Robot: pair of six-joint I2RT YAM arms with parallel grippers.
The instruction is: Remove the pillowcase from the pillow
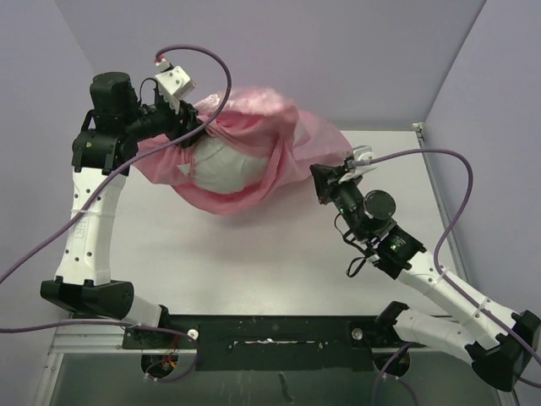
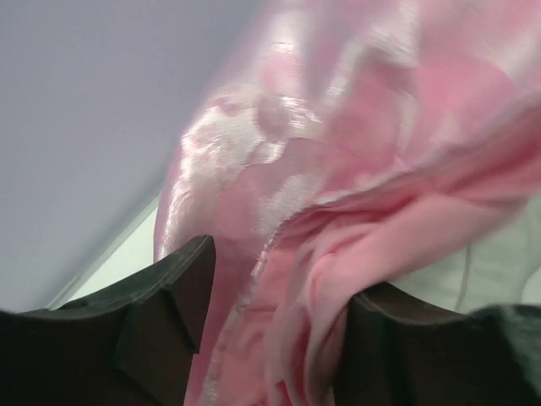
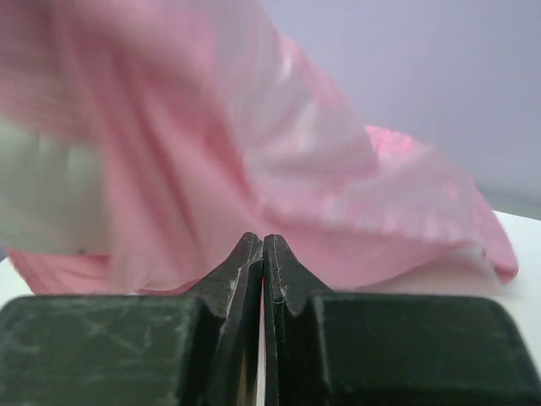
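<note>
The pink pillowcase is bunched around the white pillow, which shows through its opening in the top view. My left gripper stands open at the left end of the bundle, its fingers well apart. A gathered fold of pink cloth lies between them; whether both touch it I cannot tell. To the right of the bundle, my right gripper is shut, its tips together and nothing between them in the right wrist view. Pink cloth hangs just beyond those tips, with some white pillow at the left.
The white table is bare in front of the bundle and at the right. Grey walls stand on both sides and behind. Loose purple cables arch over both arms.
</note>
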